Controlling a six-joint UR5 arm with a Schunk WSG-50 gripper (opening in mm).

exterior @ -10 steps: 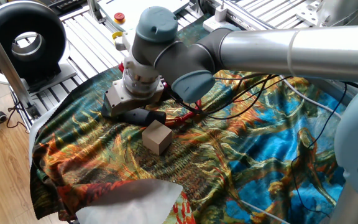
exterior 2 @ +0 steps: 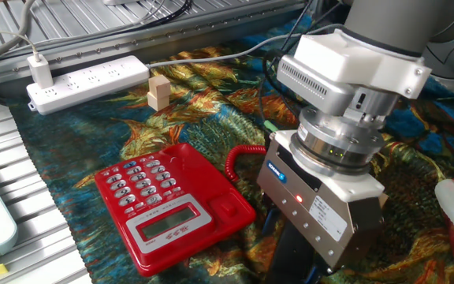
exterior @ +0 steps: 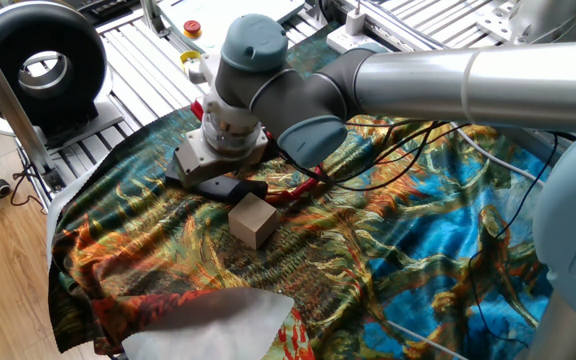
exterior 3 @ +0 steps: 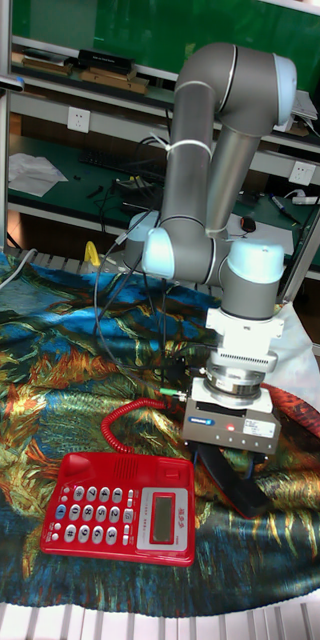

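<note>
My gripper point(exterior 3: 229, 448) points down at the right of the red desk phone point(exterior 3: 118, 507). Right below its body is a black handset point(exterior 3: 239, 489), lying at a slant. The fingers are hidden by the gripper body and the handset, so whether they grip it does not show. From the side, the gripper body covers much of the handset point(exterior 2: 288, 251). A coiled red cord point(exterior 2: 241, 160) runs from the phone toward the gripper. The phone's cradle is bare. In exterior view 1 the arm hides most of the phone, and the dark handset point(exterior: 223, 189) juts out under the gripper.
Close to the handset stands a brown cube point(exterior: 253, 222). Two small wooden blocks point(exterior 2: 158, 92) are near a white power strip point(exterior 2: 89, 85). A patterned cloth point(exterior: 408, 230) covers the table. Loose black cables point(exterior: 393, 172) hang beside the arm.
The wrist and gripper have shifted very slightly. More of the dark handset shows below the gripper's left side than one second ago. The brown cube has stayed put.
</note>
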